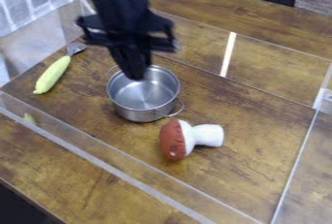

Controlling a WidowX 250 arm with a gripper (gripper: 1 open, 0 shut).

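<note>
The black gripper (128, 47) fills the upper middle of the camera view, blurred, above the steel pot (144, 99) and hiding part of its rim; whether it is open or shut is unclear. A pale yellow-green corn cob or banana-like piece (52, 75) lies on the wooden table (97, 170) at the left. A red-and-white toy mushroom (182, 141) lies on its side at the lower right of the pot.
A light strip (230, 54) lies at the back right. Clear plastic edges run along the left, front and right of the work area. Bare table is free at the back right and front.
</note>
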